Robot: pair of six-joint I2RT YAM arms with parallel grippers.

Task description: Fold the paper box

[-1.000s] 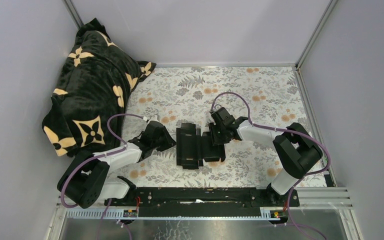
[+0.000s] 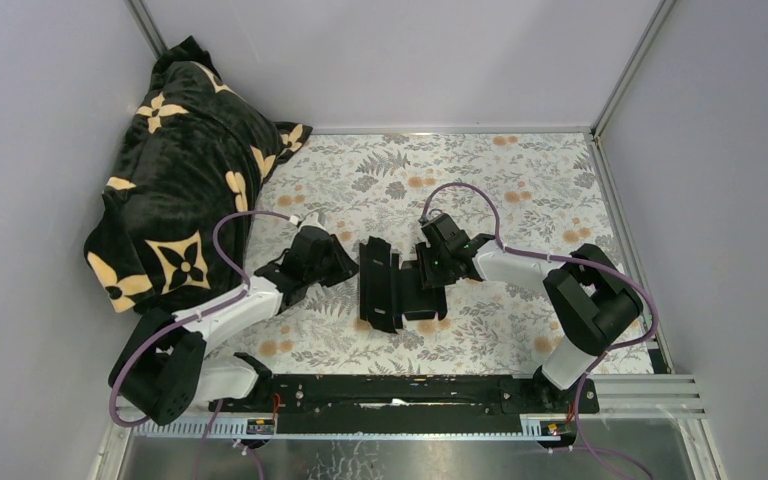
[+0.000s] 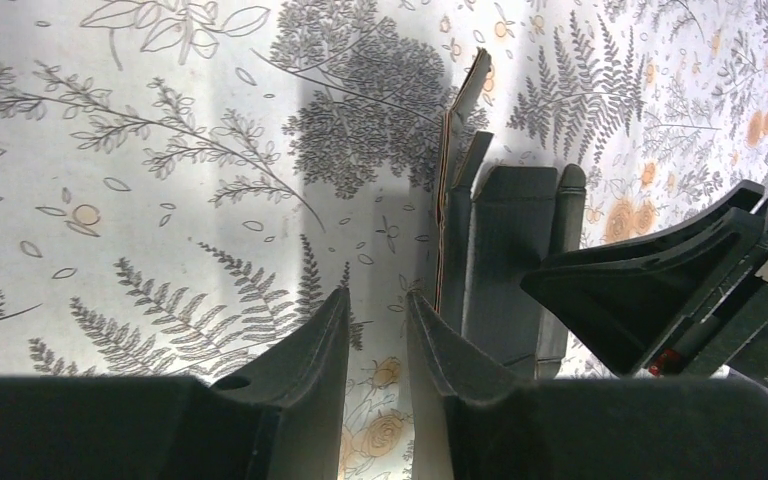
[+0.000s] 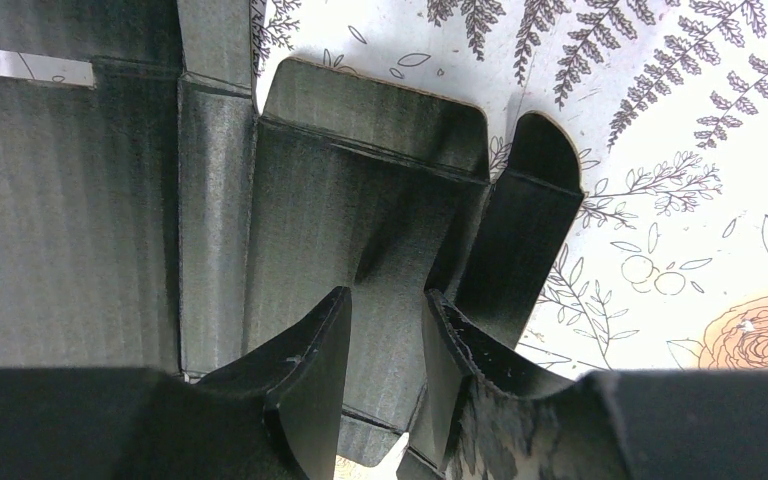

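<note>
The black paper box (image 2: 412, 300) lies partly folded in mid-table. Its left panel (image 3: 449, 200) stands steeply tilted up, seen almost edge-on in the left wrist view. My left gripper is part open and empty at that panel's outer side, its right finger close to it; contact cannot be told. On the right section, my right gripper is shut on the box with a small gap between its fingertips, near the fold of the right side wall (image 4: 515, 245). An end flap (image 4: 380, 115) sticks out at the section's far end.
A dark blanket with tan flowers (image 2: 185, 190) is heaped at the left back, beyond the left arm. The patterned tabletop (image 2: 520, 165) is clear behind the box and to its right.
My left gripper has moved rightward and slightly back, towards the box. The left panel has tilted up and looks narrower from above. My right gripper has hardly moved.
</note>
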